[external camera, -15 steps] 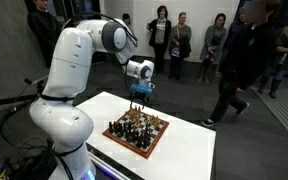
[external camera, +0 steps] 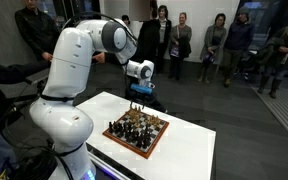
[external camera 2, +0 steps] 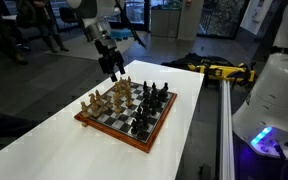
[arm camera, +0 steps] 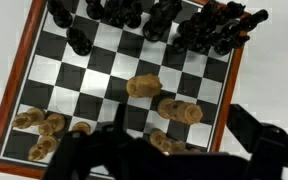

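A chessboard with a brown wooden border [external camera 2: 129, 135] lies on the white table. Black pieces [external camera: 135, 133] crowd its near side in the first exterior view, and light-brown pieces [external camera 2: 97, 104] stand toward the far side. My gripper is above the light-brown side, fingers apart, with nothing held between its fingers. From the wrist, one light-brown piece [arm camera: 142, 86] shows ahead of the gap and another [arm camera: 180, 110] just in front of it. Several more light pieces [arm camera: 46, 132] stand at the lower left. Dark pieces [arm camera: 206, 30] line the top.
The white table [external camera: 184, 150] is bare around the board. Several people [external camera: 209, 45] stand along the back wall, away from the table. In the second exterior view, yellow and black equipment [external camera 2: 224, 70] sits behind the table.
A person in dark clothes who was walking to the right of the table has gone from the first exterior view. The arm and pieces look unchanged.
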